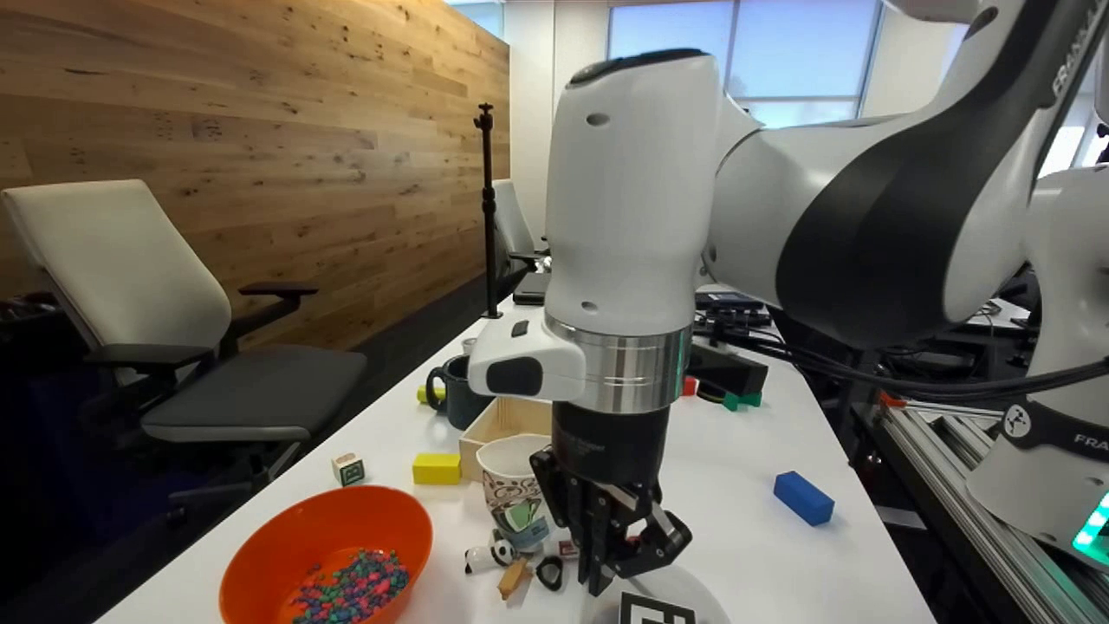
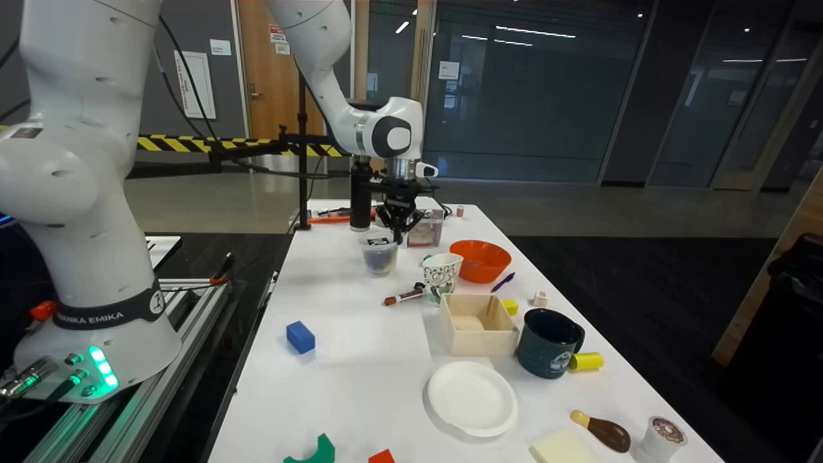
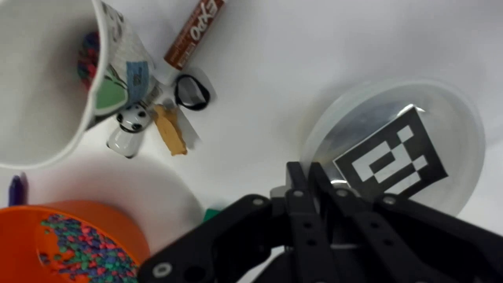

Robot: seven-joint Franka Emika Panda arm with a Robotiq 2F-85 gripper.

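A clear plastic tub (image 3: pixel 452 155) with a black-and-white square marker (image 3: pixel 391 158) inside lies at the right in the wrist view. Its near rim meets the tips of my gripper, whose fingers are closed to a narrow gap with the thin rim between them. In exterior view 2 the tub (image 2: pixel 379 256) hangs beside my gripper (image 2: pixel 398 231) on the far part of the table; whether its base clears the tabletop is hard to tell. Only the tub's top (image 1: pixel 702 593) shows at the bottom of exterior view 1, below my gripper (image 1: pixel 598 577).
An orange bowl (image 2: pixel 482 262) with small coloured bits stands near a patterned paper cup (image 3: pixel 125 70), which also holds some. Around the cup lie a brown marker pen (image 3: pixel 193 35), a panda figure (image 3: pixel 129 129) and small toys. Free table surrounds the blue block (image 2: pixel 301 337).
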